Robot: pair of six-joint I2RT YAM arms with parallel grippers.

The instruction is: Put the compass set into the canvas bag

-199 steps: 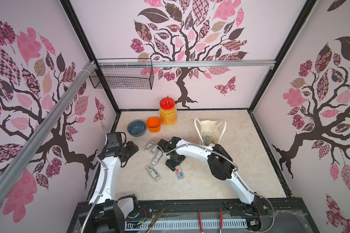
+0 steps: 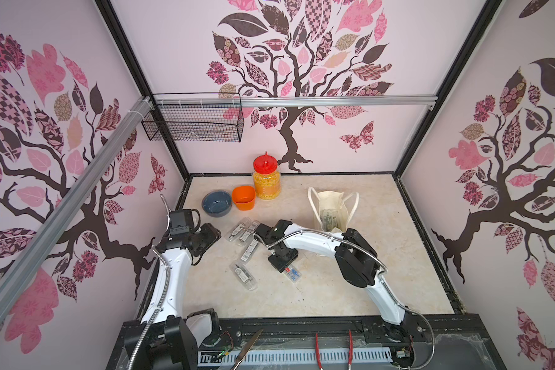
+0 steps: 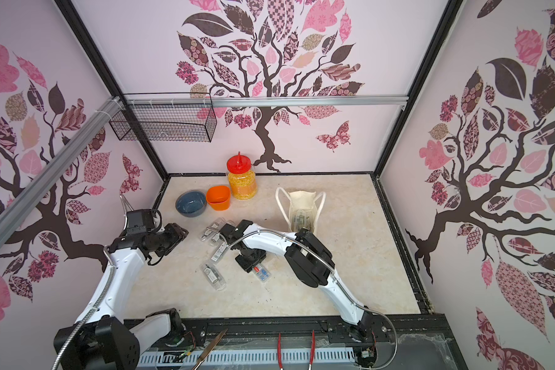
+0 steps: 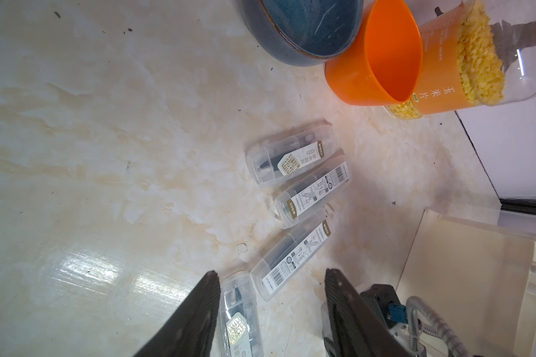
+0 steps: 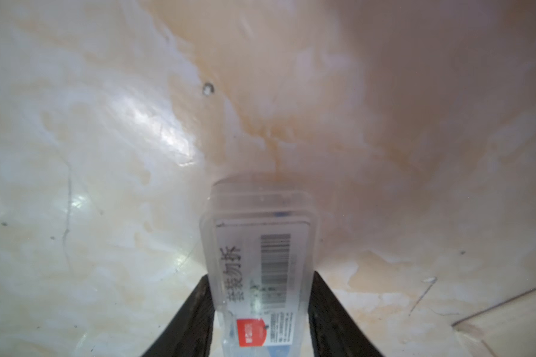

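A clear compass case point(image 5: 262, 267) with a barcode label lies on the table between the fingers of my right gripper, which is part open around it; whether both fingers touch it cannot be told. Several other clear cases point(image 4: 306, 187) lie left of it. The canvas bag point(image 2: 319, 215) stands upright at the centre right with clear cases inside. My left gripper hangs over the left of the table, open, with nothing held between its fingers.
A blue bowl point(image 2: 216, 203), orange cup point(image 2: 243, 197) and jar of yellow flakes point(image 2: 267, 185) stand along the back. A wire basket point(image 2: 197, 120) hangs above at back left. The table's right side point(image 2: 413, 259) is clear.
My right gripper has shifted slightly right, and the case beneath it has moved a little to the right. The left arm has moved slightly to the right.
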